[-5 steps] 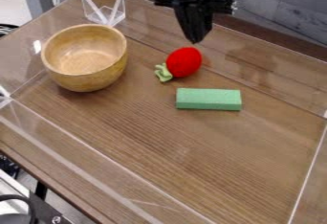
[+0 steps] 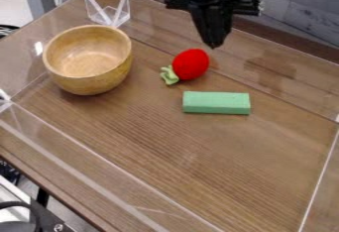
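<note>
My gripper [image 2: 212,30] hangs at the top centre, dark and shut, with nothing visible between its fingers. Just below and left of it lies a red strawberry-like object [image 2: 188,64] with a green top, resting on the wooden table. A green rectangular block [image 2: 216,103] lies lower right of the red object, apart from it.
A wooden bowl [image 2: 89,81] stands empty at the left. A clear plastic piece [image 2: 109,10] is at the upper left. The lower and right parts of the table [image 2: 185,176] are clear. A dark object [image 2: 24,216] shows at the bottom-left edge.
The gripper has shifted very slightly at the top of the view. The objects on the table stay where they were.
</note>
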